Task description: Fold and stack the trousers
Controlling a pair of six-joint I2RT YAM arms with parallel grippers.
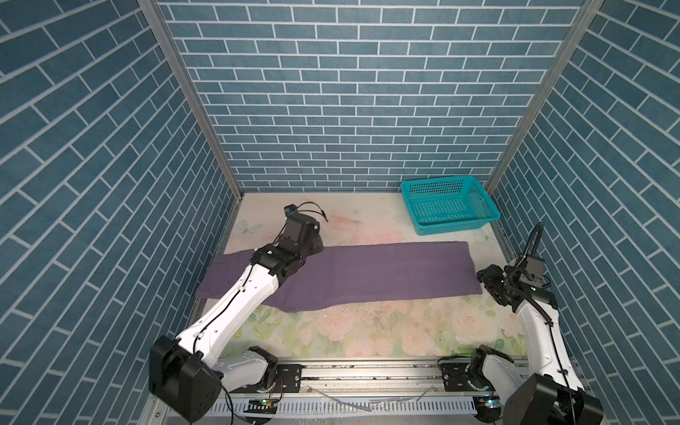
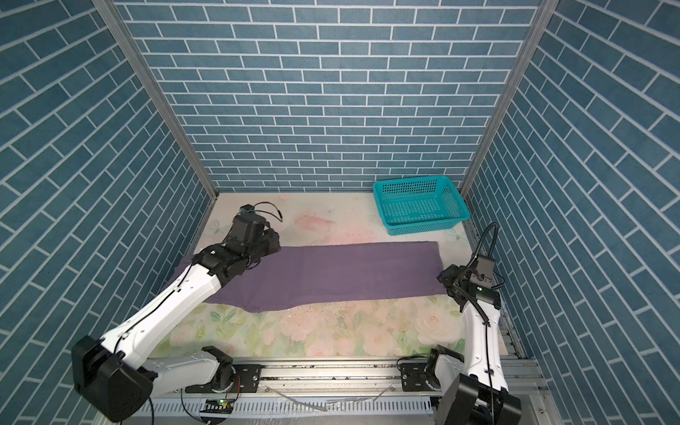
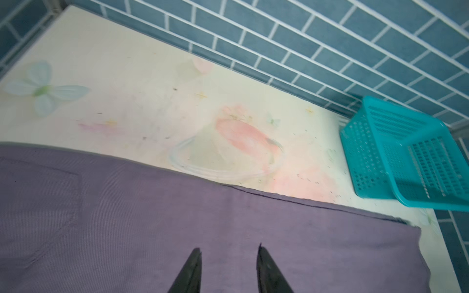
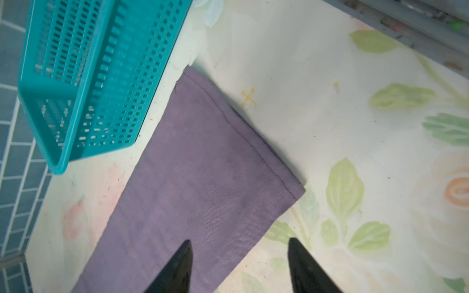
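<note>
The purple trousers (image 1: 396,272) lie flat as a long strip across the table, one leg over the other, with the hem end at the right. Over their left half hovers my left gripper, its fingers apart and only air between them. A back pocket shows at the left of the left wrist view. Off the hem end is my right gripper, above the table, also open and empty. In the top left view my left arm covers part of the waist half of the trousers (image 2: 340,272).
A teal basket (image 1: 449,205), empty, stands at the back right, close behind the hem end. The floral table (image 1: 368,333) is bare in front of the trousers and at the back left. Brick-patterned walls close in three sides.
</note>
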